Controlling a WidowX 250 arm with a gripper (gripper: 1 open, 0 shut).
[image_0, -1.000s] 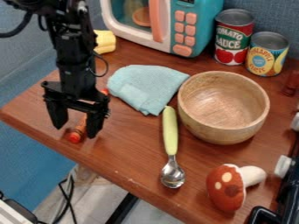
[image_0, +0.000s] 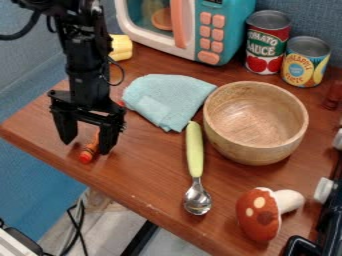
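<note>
My gripper (image_0: 88, 130) is at the left of the wooden table, low over a small red-orange object (image_0: 88, 150) lying near the table's left front edge. The two black fingers point down on either side above it and stand apart, with nothing visible held between them; whether the object's top reaches between them I cannot tell.
A light blue cloth (image_0: 162, 98), green-handled scoop (image_0: 195, 157), wooden bowl (image_0: 254, 140) and toy mushroom (image_0: 261, 215) lie to the right. A toy microwave (image_0: 174, 25), two cans (image_0: 267, 45) and a yellow item (image_0: 119, 47) stand behind. Black items (image_0: 321, 230) line the right edge.
The gripper has shifted very slightly over the last second, and more of the red-orange object shows beneath it.
</note>
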